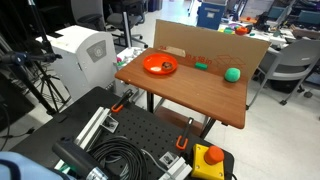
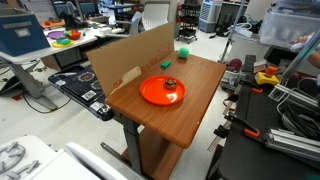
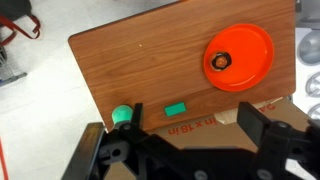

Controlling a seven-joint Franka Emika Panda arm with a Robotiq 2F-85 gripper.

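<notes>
A red-orange plate rests on the wooden table, with a small dark brown round object lying on it. A small green block lies near the cardboard panel. Towards the table's other end from the plate is a green round object. High above the table, my gripper stands open, its black fingers wide apart at the bottom of the wrist view. Nothing is between them. The exterior views do not clearly show the gripper.
The cardboard panel stands upright along one long edge of the table. A black base with a coil of cable and a yellow box with a red button are in front. Most of the tabletop is bare.
</notes>
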